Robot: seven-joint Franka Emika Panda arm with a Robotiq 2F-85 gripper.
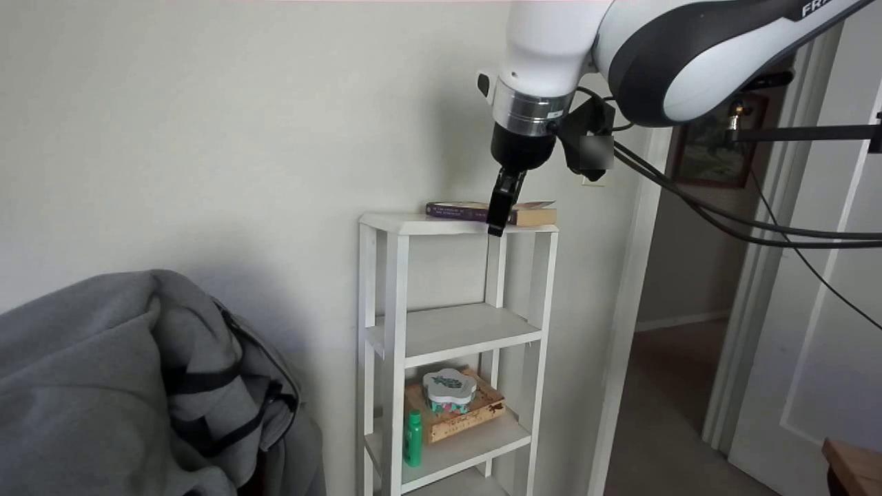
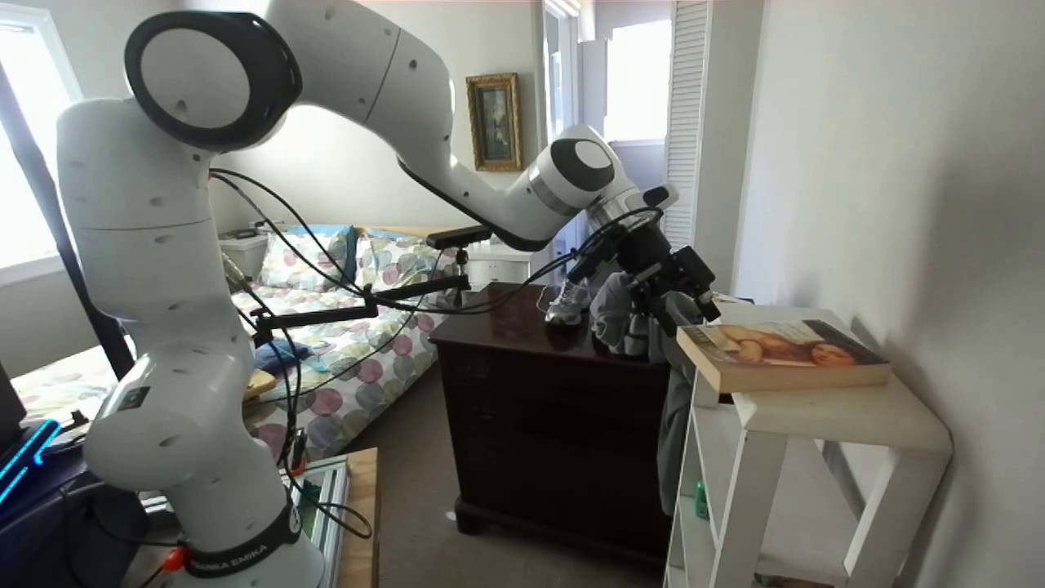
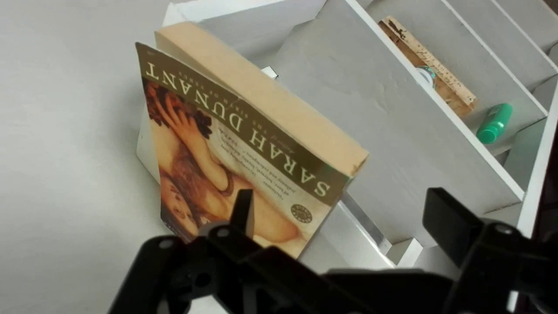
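A thick paperback book [image 3: 230,162] lies flat on top of the white shelf unit [image 2: 842,412]. Its purple spine and cream page edges show in exterior view 1, where the book [image 1: 455,211] is partly covered by my gripper [image 1: 494,231]. In the wrist view my gripper stands open. One finger [image 3: 241,212] overlaps the book's cover near its lower edge, and the other finger [image 3: 450,225] is over the empty side of the shelf. Nothing is held between them. Exterior view 2 has the gripper [image 2: 691,318] beside the book's far left corner.
Lower down stand a green bottle [image 1: 413,438], a wooden tray [image 1: 467,421] and a flower-shaped tin [image 1: 448,388]. A wall closes off the back. Grey cloth [image 1: 99,388] and a dark dresser [image 2: 549,421] are close by. The shelf board [image 1: 459,331] below the top is bare.
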